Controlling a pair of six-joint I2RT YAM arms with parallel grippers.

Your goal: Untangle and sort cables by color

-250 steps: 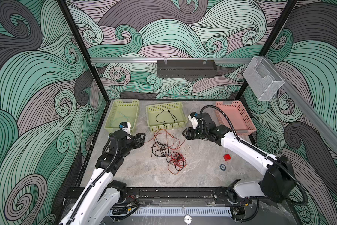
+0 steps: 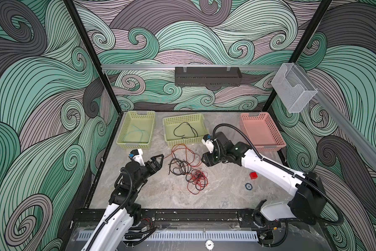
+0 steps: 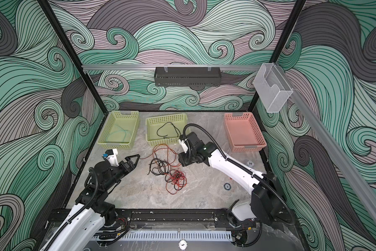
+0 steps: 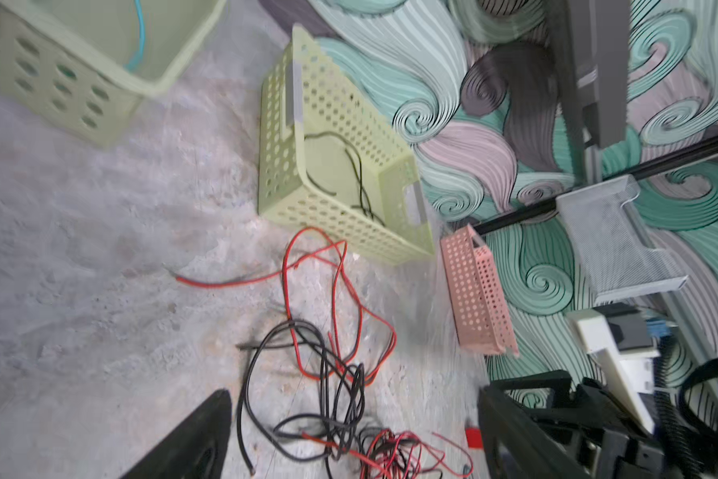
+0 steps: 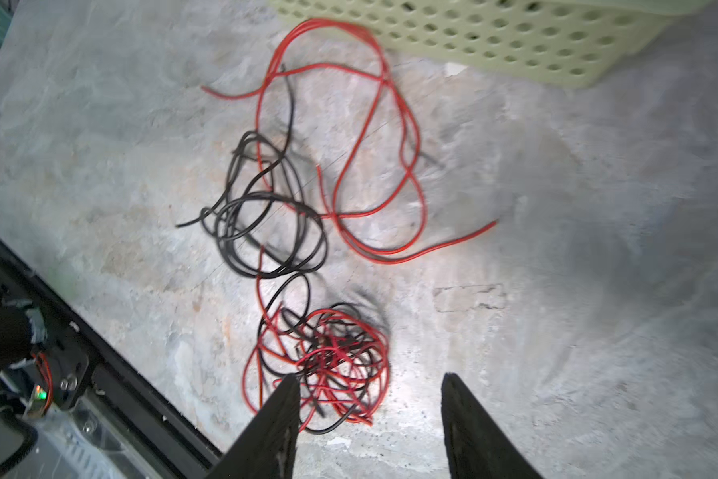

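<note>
On the table's middle lie a loosely looped red cable [image 5: 407, 171], a coiled black cable [image 5: 243, 223] and a knotted red-and-black tangle [image 5: 335, 359], the loops crossing each other. A blue cable [image 2: 142, 131] rests in the left green basket [image 2: 122, 136]; a black cable [image 2: 193, 130] lies in the middle green basket [image 2: 168, 136]. My left gripper is open left of the cables, nothing between its fingers. Right of them, above the table, my right gripper has its fingers apart, also empty. The pink basket [image 2: 261, 129] at the right looks empty.
A small red block [image 2: 253, 175] and a dark round disc [image 2: 248, 186] sit on the table at the right, near the right arm. Bare table [image 2: 154, 192] shows at the front left. A mesh holder [image 2: 294, 90] hangs above at the right.
My left gripper has shifted slightly and turned. The right gripper has moved slightly toward the front and the cables. The cables lie as before.
</note>
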